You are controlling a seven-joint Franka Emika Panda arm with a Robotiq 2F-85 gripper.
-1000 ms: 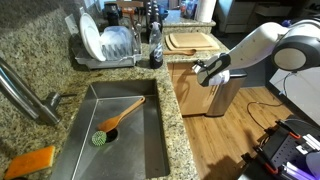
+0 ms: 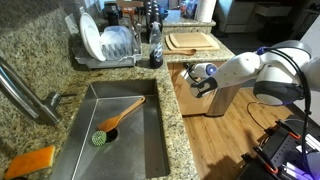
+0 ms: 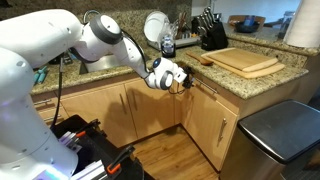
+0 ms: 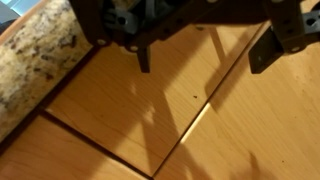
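Note:
My gripper is open, its two dark fingers (image 4: 143, 58) set well apart with nothing held between them. Past the fingertips lies the light wooden cabinet front (image 4: 130, 110), crossed by dark seams between its panels. In exterior view 2 the gripper (image 3: 187, 83) hangs just below the counter edge, close to the cabinet front (image 3: 207, 122) near its upper drawer. Whether the fingers touch the wood cannot be told. From exterior view 1 the arm (image 2: 240, 69) partly hides the cabinet.
The speckled countertop (image 4: 25, 65) borders the wrist view at left. On the counter are wooden boards (image 2: 193, 41), a dark bottle (image 2: 156, 48) and a dish rack (image 2: 112, 48). A spatula (image 2: 120, 115) lies in the sink (image 2: 75, 150). A dark bin (image 3: 268, 120) stands right of the cabinet.
In exterior view 1 the arm has swung left and lower along the cabinet front, toward the sink side. The objects on the counter and in the sink have not moved.

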